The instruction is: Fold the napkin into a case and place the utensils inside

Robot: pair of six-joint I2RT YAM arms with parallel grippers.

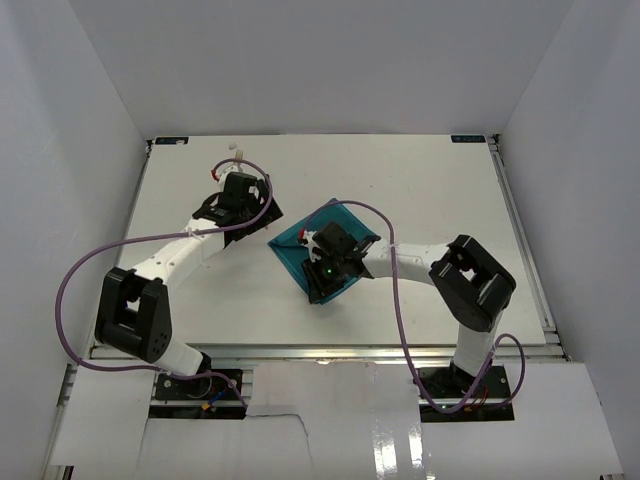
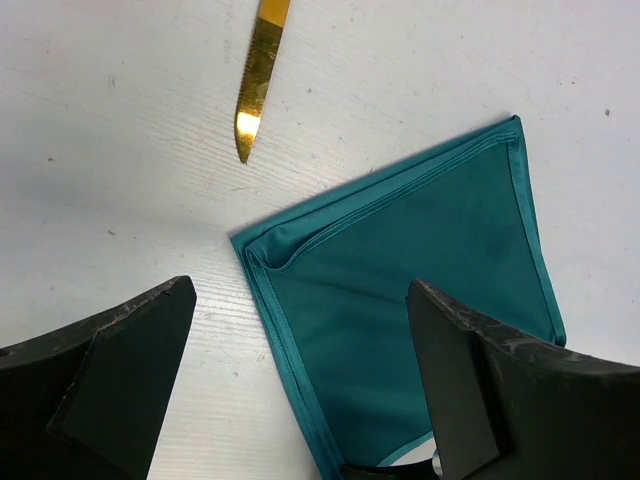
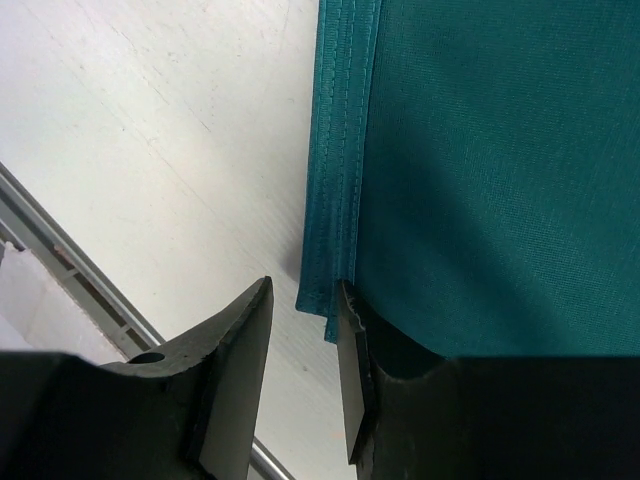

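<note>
The teal napkin lies on the white table, its edges folded over in narrow bands. My right gripper is low at its near corner, fingers apart, one finger against the folded band and the other over bare table. My left gripper hangs open and empty above the table, left of the napkin in the top view, with the napkin's left corner visible below it. A gold knife lies beyond that corner; other utensils at the upper left are partly hidden by the left arm in the top view.
The table's metal rail runs close to the right gripper. Bare white table spans the back and right side; both arms cover parts of the front.
</note>
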